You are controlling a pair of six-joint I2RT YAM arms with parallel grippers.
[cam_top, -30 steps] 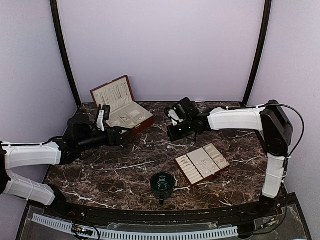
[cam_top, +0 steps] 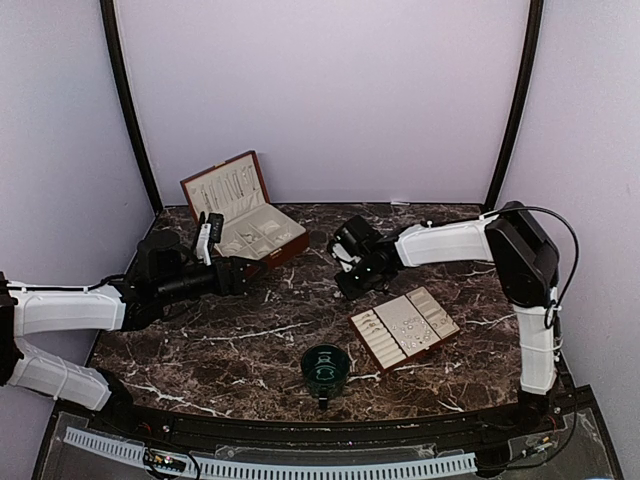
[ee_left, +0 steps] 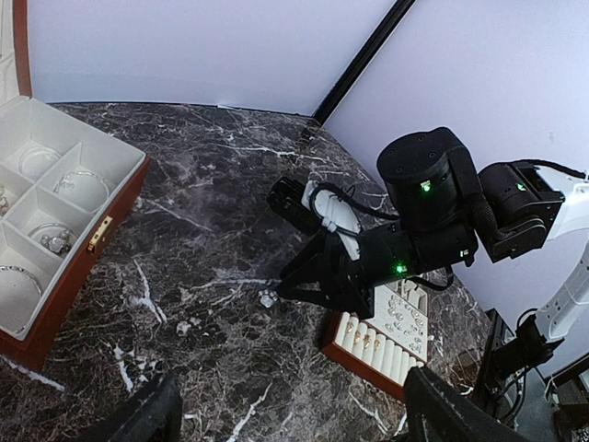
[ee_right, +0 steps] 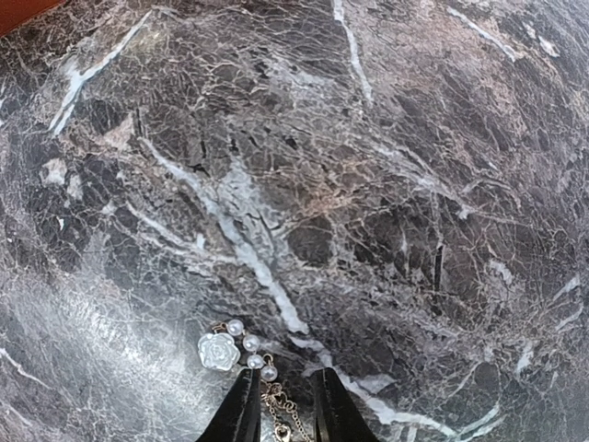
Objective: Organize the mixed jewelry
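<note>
A piece of jewelry with a white rose, pearls and a fine chain (ee_right: 219, 350) lies on the marble table, with my right gripper open right over its chain. My left gripper hangs at the left, beside the open jewelry box (cam_top: 295, 240), its fingers apart with nothing seen between them. The box holds chains in its lid and bracelets and other pieces in compartments. The jewelry tray (cam_top: 405, 330) with rings and small pieces in slots lies at the front right.
A dark green container (cam_top: 325, 370) stands at the front middle. The marble table is mostly clear at the front left and back right.
My right gripper has moved down and toward the front, onto the jewelry piece. The left arm has shifted only slightly; the box and tray have not moved.
</note>
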